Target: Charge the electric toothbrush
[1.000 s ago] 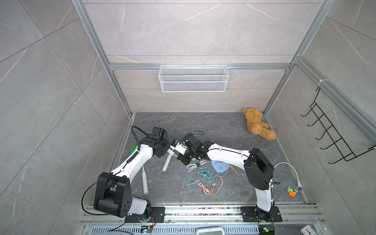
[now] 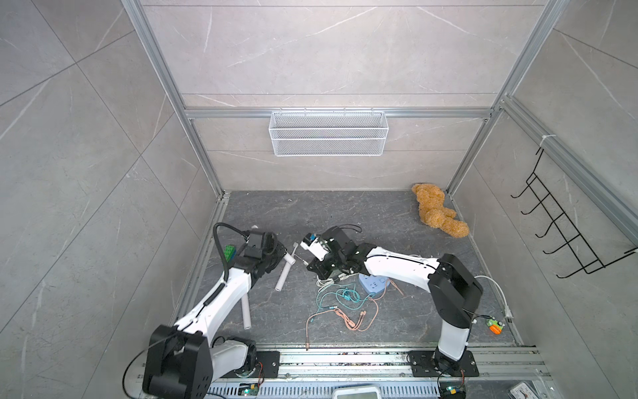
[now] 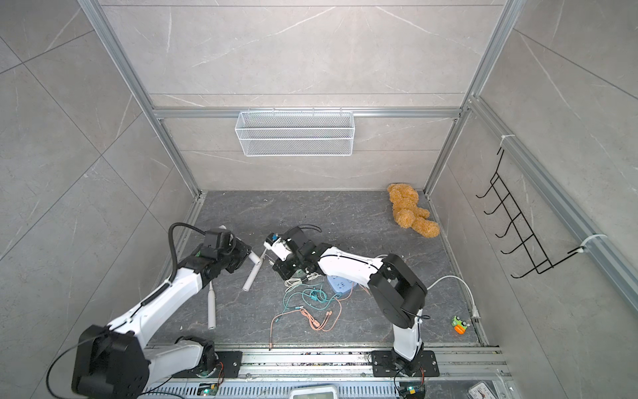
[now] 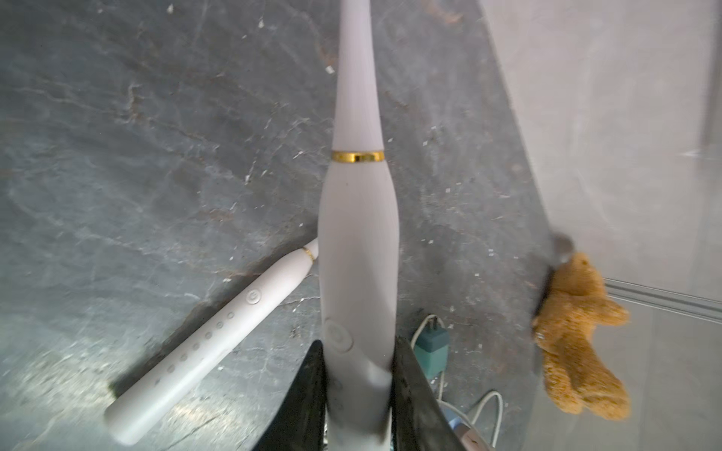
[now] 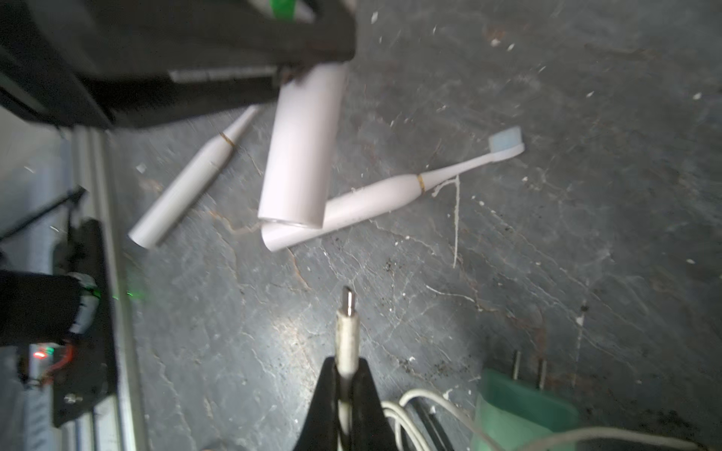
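A white toothbrush (image 4: pixel 359 225) with a gold ring is clamped upright in the left wrist view, my left gripper shut around its handle. Its flat base end (image 5: pixel 293 203) points downward in the right wrist view. My right gripper is shut on a thin white charging cable, whose metal-tipped plug (image 5: pixel 346 319) sticks out past the fingers. Plug and toothbrush base are apart, with a clear gap between them. A second toothbrush (image 5: pixel 376 199) lies on the floor behind, and a third toothbrush (image 5: pixel 184 191) rests farther left.
A green charger adapter (image 5: pixel 522 413) lies near the right gripper. The blue power strip (image 2: pixel 373 284) sits beneath the right forearm, close to tangled teal and pink cables (image 2: pixel 345 296). A teddy bear (image 2: pixel 438 209) occupies the far right corner. Floor at the back middle is clear.
Compared with about a second ago, the left arm has shifted left and towards the front. The right gripper has moved right, so the space between the two has widened.
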